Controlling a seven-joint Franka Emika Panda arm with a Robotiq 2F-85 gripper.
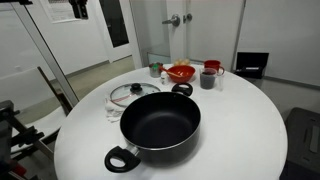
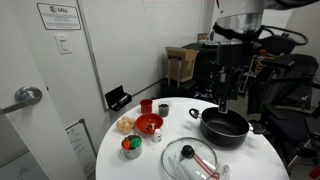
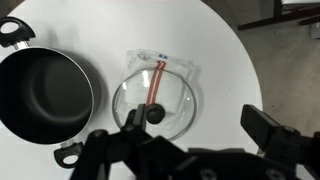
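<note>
A black two-handled pot [image 1: 160, 125] stands empty and uncovered on the white round table. Beside it lies a glass lid [image 3: 178, 105] with a black knob [image 3: 155, 114]. A clear packet or cloth with red stripes [image 3: 157, 80] lies at the lid, seemingly partly under it. My gripper is open above the table, its fingers spread wide along the bottom of the wrist view, nothing between them. The lid's knob shows close to the left finger, with the pot to the left.
Across the table stand a red bowl [image 1: 181, 73], a red mug [image 1: 213, 65], a dark grey cup [image 1: 208, 79], a small white bottle [image 2: 157, 136] and a container with coloured contents [image 2: 131, 146]. The table's right side is clear in exterior view 1.
</note>
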